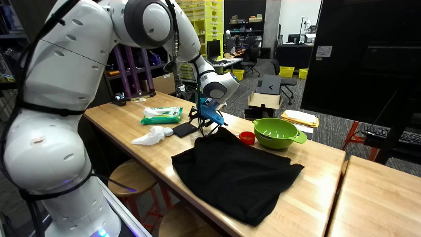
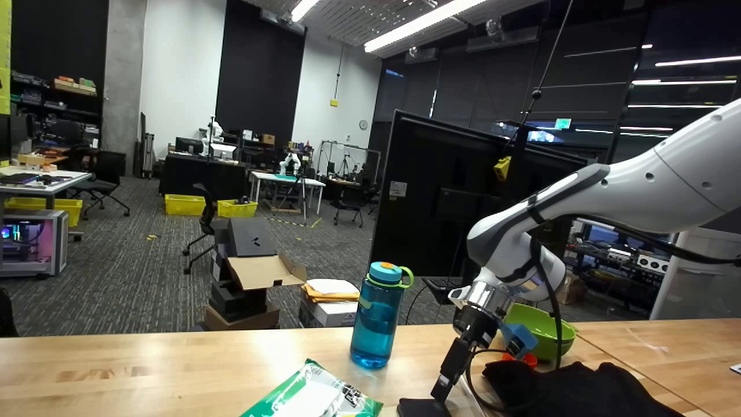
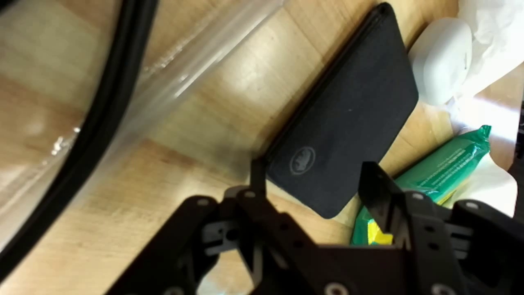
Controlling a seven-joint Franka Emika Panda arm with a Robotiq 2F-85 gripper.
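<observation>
A flat black wallet [image 3: 344, 113] with a small round emblem lies on the wooden table. In the wrist view its near corner is between the spread fingers of my gripper. The left finger [image 3: 258, 177] is close to the wallet's edge, though contact is hard to judge, and a gap shows on the right side. Exterior view 1 has the wallet [image 1: 184, 129] just below the gripper, left of the cables. In exterior view 2 one dark finger [image 2: 444, 379] reaches down close to the wallet [image 2: 424, 408].
A white rounded case [image 3: 440, 61] and crumpled tissue [image 1: 152, 136] sit beside the wallet. Around them are a green wipes pack [image 1: 161, 115], black cloth [image 1: 236, 170], red cup [image 1: 247, 137], green colander [image 1: 276, 133] and blue bottle [image 2: 377, 316]. Clear plastic [image 3: 196, 64] lies near the gripper.
</observation>
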